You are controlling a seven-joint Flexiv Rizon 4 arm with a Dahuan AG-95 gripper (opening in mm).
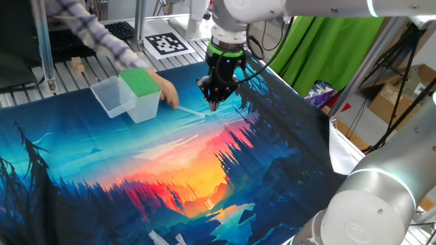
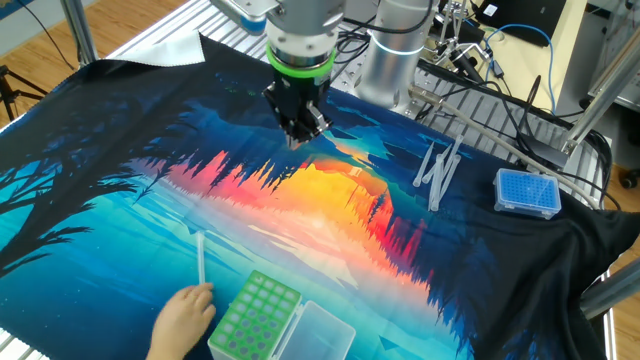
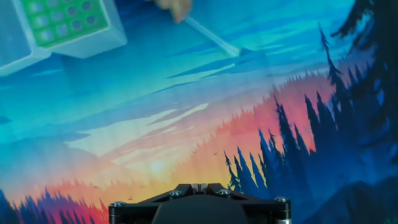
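My gripper [image 1: 214, 107] hangs above the cloth, pointing down. Its fingertips meet at the bottom edge of the wrist view, shut with nothing visible between them. A clear thin tube [image 2: 201, 258] is on or just over the blue part of the cloth, one end at a person's hand [image 2: 184, 318]; in the wrist view the tube [image 3: 213, 35] is ahead of my gripper and apart from it. Beside the hand stands a clear box with a green perforated rack top [image 2: 262, 308], its lid [image 2: 318, 330] open.
More clear tubes [image 2: 438, 178] lie loosely together on the cloth, with a blue rack box [image 2: 527, 192] farther right. The printed cloth [image 1: 170, 163] is bare across its middle. A person's sleeved arm [image 1: 102, 37] reaches over the table edge.
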